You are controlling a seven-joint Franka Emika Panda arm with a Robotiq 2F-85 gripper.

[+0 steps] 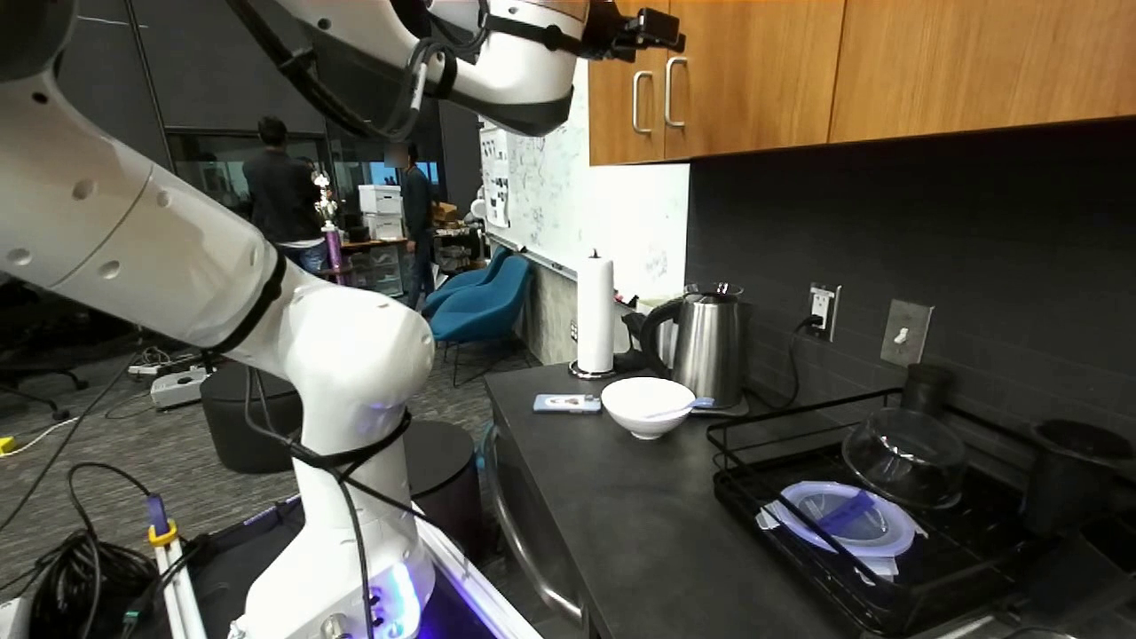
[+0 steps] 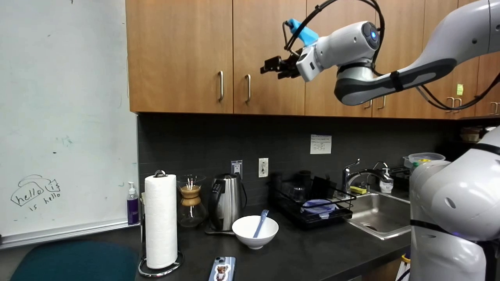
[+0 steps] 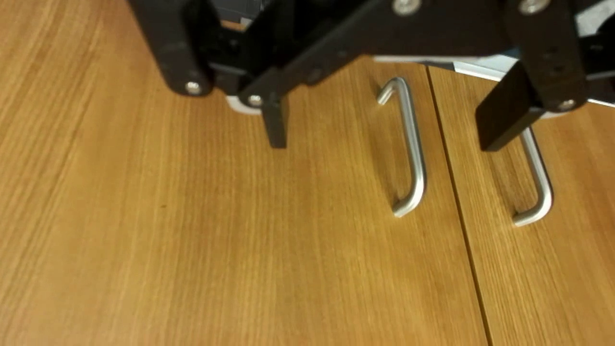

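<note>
Two wooden cabinet doors, the left door [image 2: 180, 51] and the right door [image 2: 269, 42], are closed. Each carries a vertical metal bar: the left handle [image 2: 221, 86] and the right handle [image 2: 248, 88]. My gripper [image 2: 269, 67] is in front of the right door, above and to the right of its handle in exterior view 2. In the wrist view the fingers [image 3: 276, 122] are wide apart, and the right door's handle [image 3: 416, 150] shows between and beyond them, untouched. One finger partly covers the left door's handle [image 3: 536, 179].
Below the cabinets, the counter [image 2: 300, 255] holds a paper towel roll [image 2: 160, 222], a kettle [image 2: 229, 199], a white bowl [image 2: 243, 229] with a blue utensil, a phone [image 2: 222, 269] and a dish rack [image 2: 300, 217]. Air in front of the doors is free.
</note>
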